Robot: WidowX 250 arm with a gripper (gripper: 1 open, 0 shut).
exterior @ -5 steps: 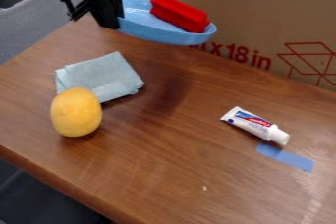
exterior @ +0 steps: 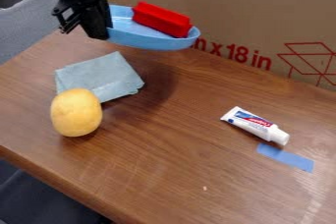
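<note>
My black gripper (exterior: 100, 28) is at the upper left, shut on the left rim of a light blue oval tray (exterior: 147, 39), which it holds up above the table. A red block (exterior: 161, 21) rides on the tray.
A folded pale blue cloth (exterior: 98, 76) lies below the tray. A yellow round object (exterior: 77, 112) sits at the left, near the table edge. A toothpaste tube (exterior: 256, 126) lies at the right by blue tape (exterior: 286, 157). A cardboard box (exterior: 269, 41) stands behind. The front middle is clear.
Over the last second the gripper and tray came down a little and shifted slightly left, with the red block still on the tray. The things on the table have not moved.
</note>
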